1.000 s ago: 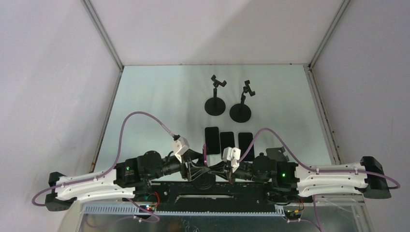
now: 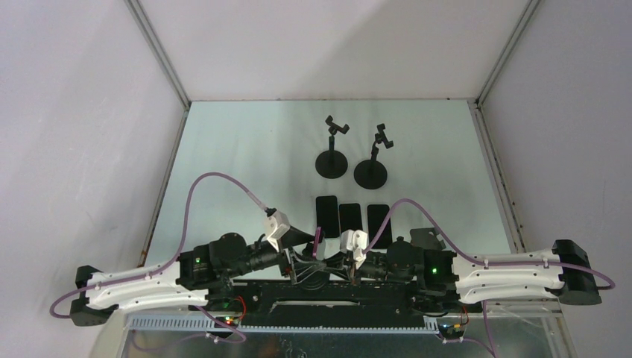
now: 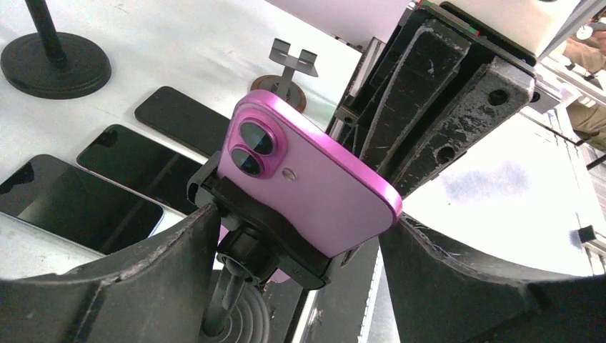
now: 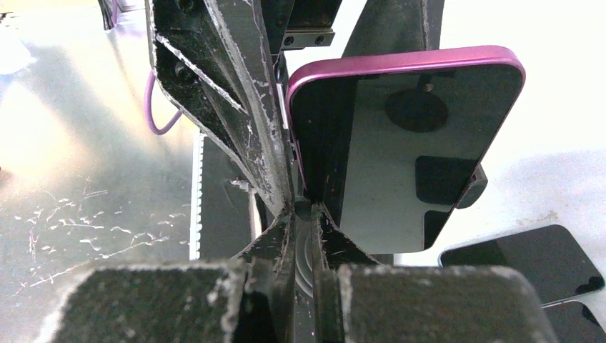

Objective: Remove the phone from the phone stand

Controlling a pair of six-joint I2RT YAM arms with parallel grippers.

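Observation:
A pink phone sits upright and tilted in the black clamp of the phone stand, its back and two lenses facing the left wrist camera. In the right wrist view, its dark screen shows other items reflected. My left gripper is open, its fingers apart on either side of the phone and clamp. Low at the phone's edge, my right gripper has closed on a small dark part of the stand. The stand's round base lies below, partly hidden.
Several black phones lie flat, one of them a phone just behind the grippers. Two empty stands, a left stand and a right stand, are farther back. Both arms crowd the front; the table's left side is clear.
The phone's upper edge has swung slightly to the right in the top view. My right gripper has shifted a little left and toward the front. The left arm looks still.

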